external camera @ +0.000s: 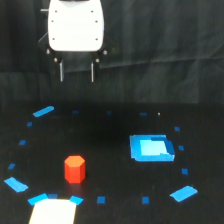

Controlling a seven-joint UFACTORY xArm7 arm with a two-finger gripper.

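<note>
A white gripper (77, 70) hangs high at the upper left, its two thin fingers apart with empty space between them. Below it on the black table stands a red hexagonal block (75, 169). To the right lies a pale square (153, 147) bordered by blue tape. A second light, cream square (52, 213) with blue pieces at its corners is at the bottom left, cut off by the frame edge.
Small blue tape marks and strips (183, 193) are scattered around the black table (115, 185). The middle of the table is clear, and a dark curtain forms the background.
</note>
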